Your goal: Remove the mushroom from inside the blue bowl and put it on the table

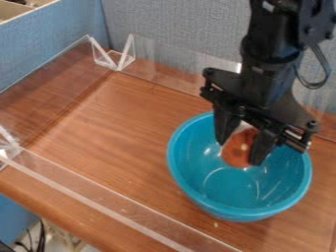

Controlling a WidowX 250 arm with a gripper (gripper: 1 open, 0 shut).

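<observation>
The blue bowl (pixel 210 177) stands at the right front of the wooden table. My black gripper (pixel 242 153) is over the bowl, pointing down, its fingers shut on the orange-brown mushroom (pixel 238 148). The mushroom appears raised above the bowl's floor, toward the back rim; its exact height against the rim is hard to judge. Parts of its sides are hidden behind the fingers.
Left of the bowl, the table (pixel 112 123) is bare and wide. A clear, low barrier runs along its edges, with a clear plastic brace (pixel 113 53) at the back left. A grey wall (pixel 178 22) rises behind.
</observation>
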